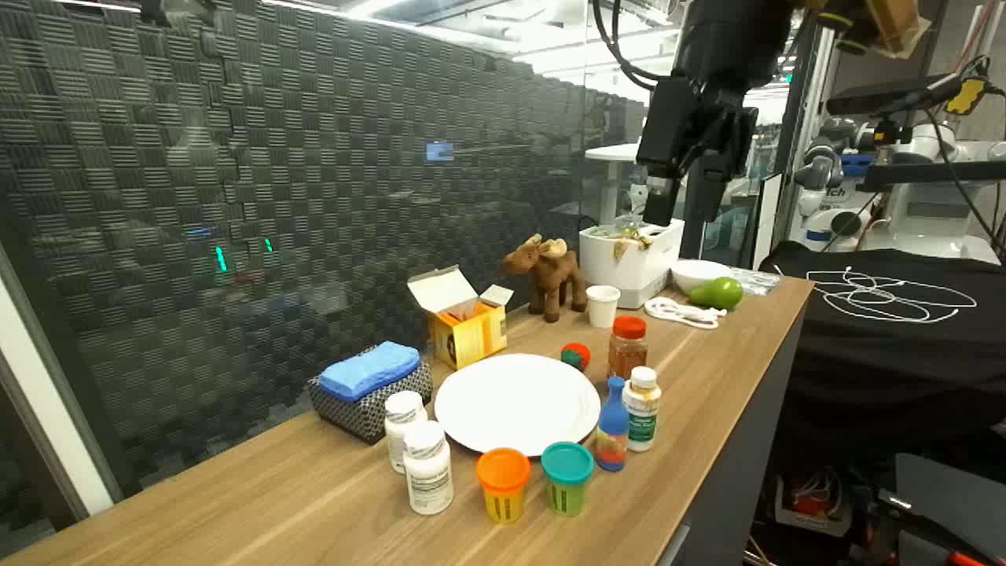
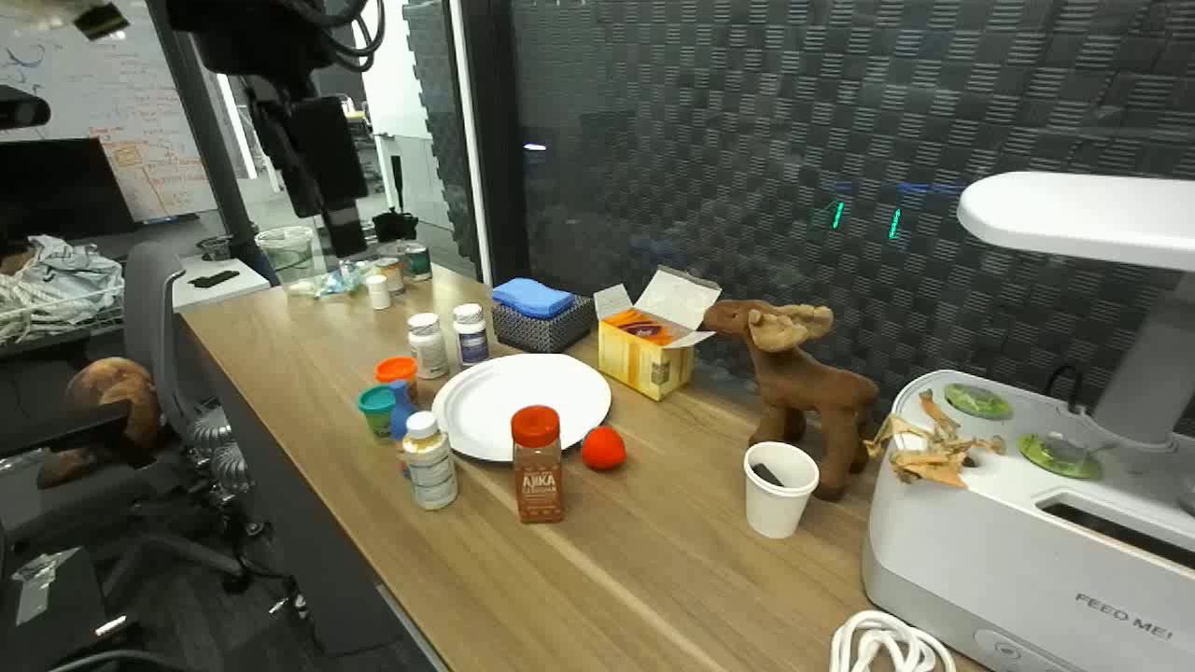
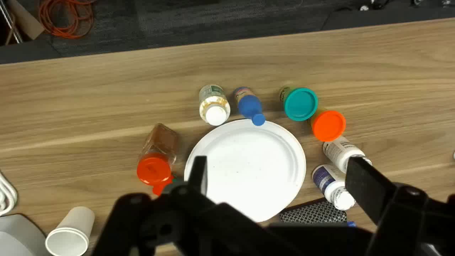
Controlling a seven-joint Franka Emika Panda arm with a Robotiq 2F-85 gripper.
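Observation:
My gripper is open high above the counter, its fingers wide apart with nothing between them. Below it in the wrist view lies an empty white plate. Around the plate stand a spice jar with a red lid, a white-capped supplement bottle, a small blue bottle, a teal-lidded tub and an orange-lidded tub. Two white pill bottles are on its other side. A red item with some green rests close to the plate's edge.
Along the dark wall are a patterned box with a blue cloth, an opened yellow box, a moose toy and a white planter. A paper cup stands before the moose. Bare wood runs along the counter's open edge.

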